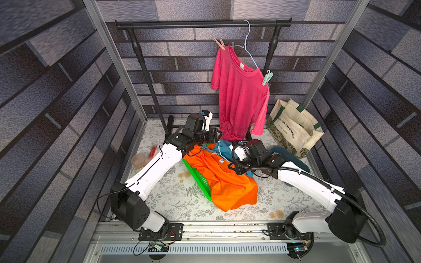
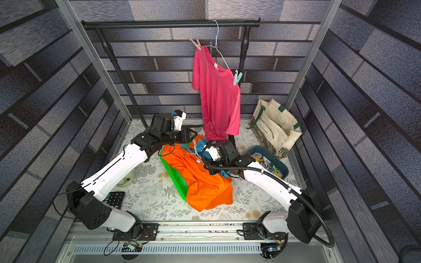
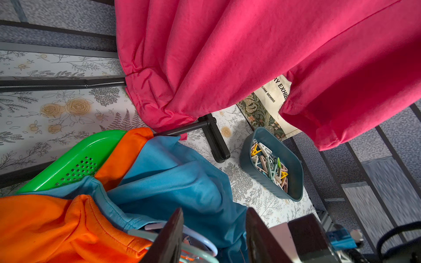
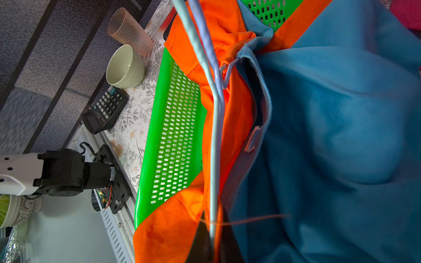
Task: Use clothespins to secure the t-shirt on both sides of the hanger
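Note:
A pink t-shirt hangs from a pale blue hanger on the rack. A pink clothespin sits at its left shoulder, a mint green clothespin at its right. Below, an orange t-shirt and a blue t-shirt lie over a basket. My right gripper is shut on the thin wires of pale hangers above the clothes. In the left wrist view, my left gripper has its fingers somewhat apart, hanger loops showing in the gap; contact is unclear.
A dark teal box of clothespins stands at the right, by a canvas bag. The green basket lies under the clothes. The black rack bar crosses the back. At the left are a bowl and a calculator.

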